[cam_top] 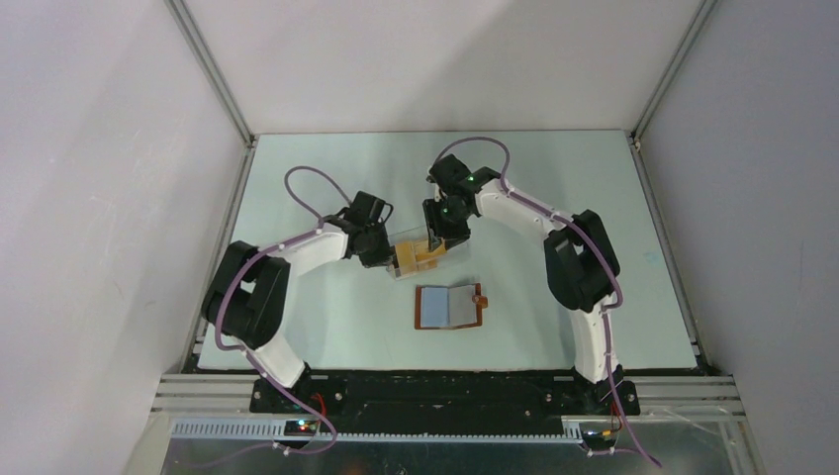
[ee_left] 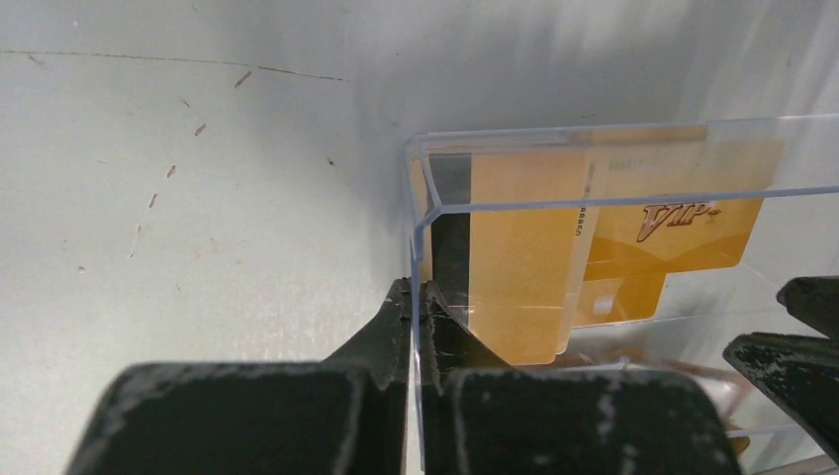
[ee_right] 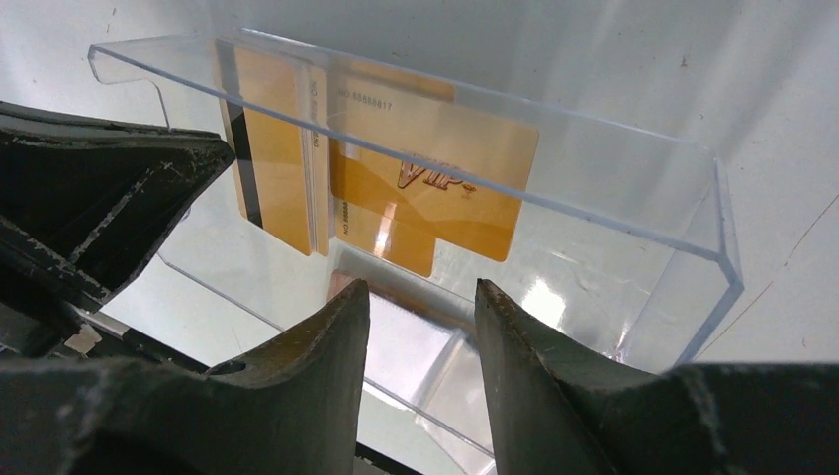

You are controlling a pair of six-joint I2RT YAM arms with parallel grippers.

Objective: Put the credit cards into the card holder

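Gold credit cards (ee_left: 524, 257) lie overlapped in a clear plastic box; a VIP-printed card (ee_right: 435, 188) is on top beside an upright-turned one with a black stripe. My left gripper is shut on the left end wall of the clear box. Over the same box, my right gripper has its fingers apart, with no card between them. In the top view the brown card holder (cam_top: 448, 327) lies flat and unfolded in front of the box, pale sleeves showing and a clasp tab at its right.
Clear box walls (ee_right: 594, 198) rise round the cards, close to both grippers. The white table (cam_top: 317, 327) is bare on either side of the holder and behind the box.
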